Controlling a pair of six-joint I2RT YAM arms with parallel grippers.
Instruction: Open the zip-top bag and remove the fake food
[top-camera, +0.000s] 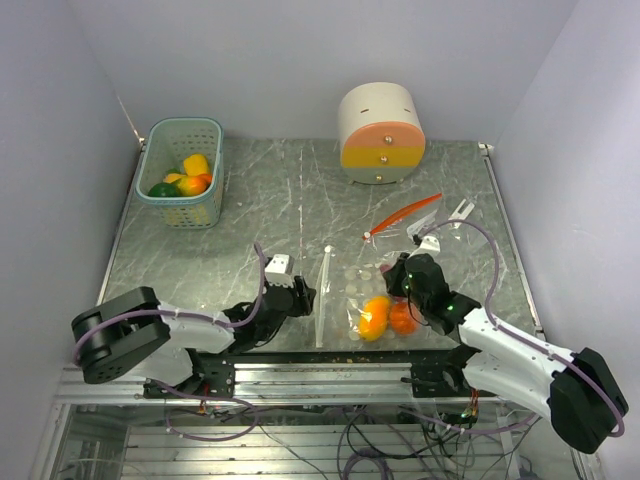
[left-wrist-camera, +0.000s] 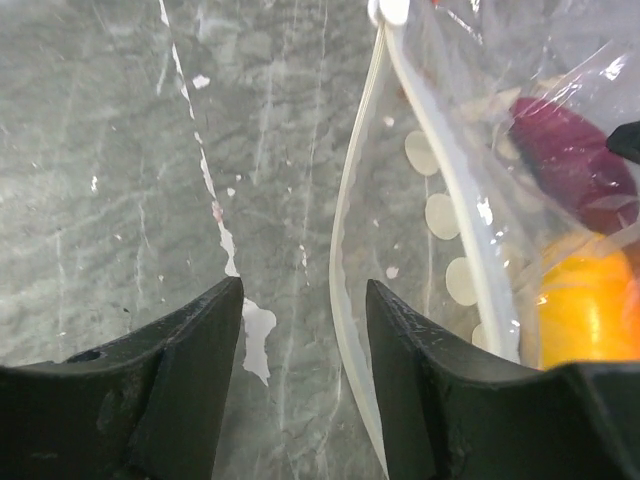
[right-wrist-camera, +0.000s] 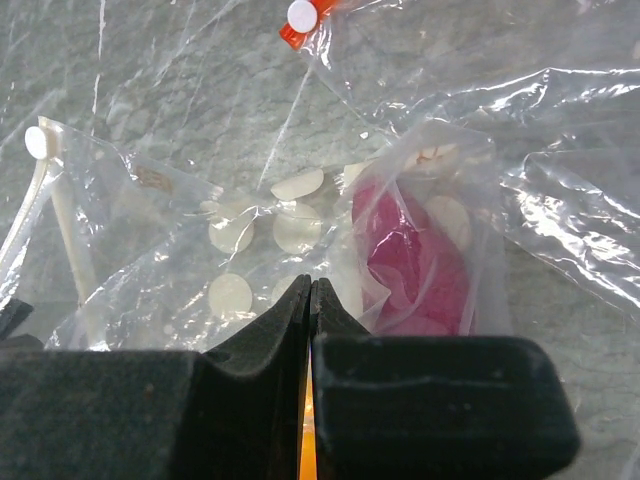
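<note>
The clear zip bag (top-camera: 355, 285) lies front right, its white zipper strip (left-wrist-camera: 455, 190) running along its left side. Inside show a yellow-orange fake fruit (top-camera: 373, 320), a red-orange one (top-camera: 403, 320) and a magenta piece (right-wrist-camera: 410, 260). My left gripper (top-camera: 305, 295) hovers just left of the zipper edge, fingers apart, nothing between them. My right gripper (top-camera: 398, 268) is shut over the bag beside the magenta piece; nothing clear shows between its fingertips.
A basket (top-camera: 205, 214) with fake food stands back left. A white drum-shaped box (top-camera: 370, 110) with coloured drawers stands at the back. An orange strip (top-camera: 405, 211) and loose clear bags lie behind the zip bag. The middle is clear.
</note>
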